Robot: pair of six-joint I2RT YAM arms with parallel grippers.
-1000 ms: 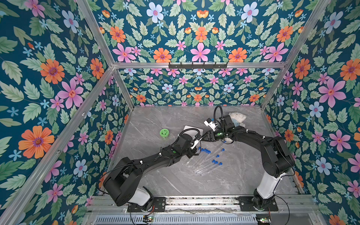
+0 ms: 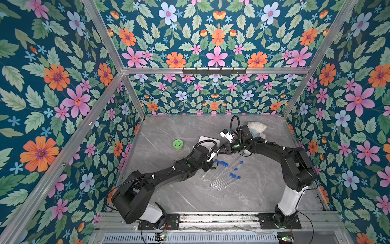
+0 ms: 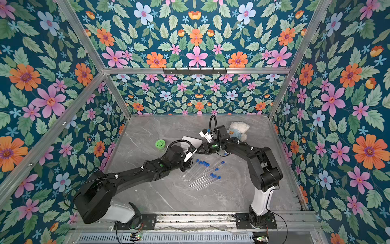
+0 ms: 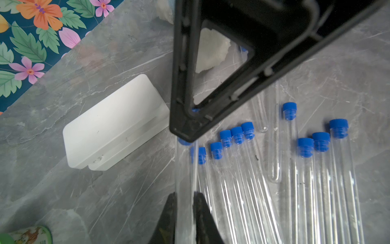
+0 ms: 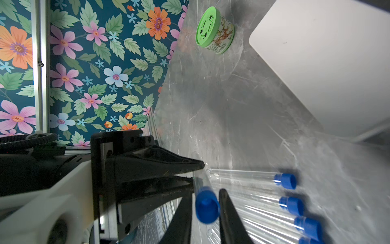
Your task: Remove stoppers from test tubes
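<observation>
My left gripper is shut on a raised test tube (image 4: 185, 166), seen upright in the left wrist view with its blue stopper near the right gripper's fingers. In the right wrist view that stopper (image 5: 207, 205) points toward the camera, between the tips of my right gripper; whether these touch it I cannot tell. The right gripper looks part open. Several other stoppered tubes (image 4: 345, 174) lie in a row on the table, blue caps (image 4: 289, 109) at their upper ends in the left wrist view.
A white flat object (image 4: 113, 122) lies behind the tubes. A green-lidded tub (image 2: 178, 144) stands to its left, a white plush toy (image 3: 239, 128) at the back right. The left part of the table (image 2: 150, 170) is clear apart from the green-lidded tub and the arm over it.
My right arm's wrist has shifted very slightly in the top left view. The left arm looks unchanged.
</observation>
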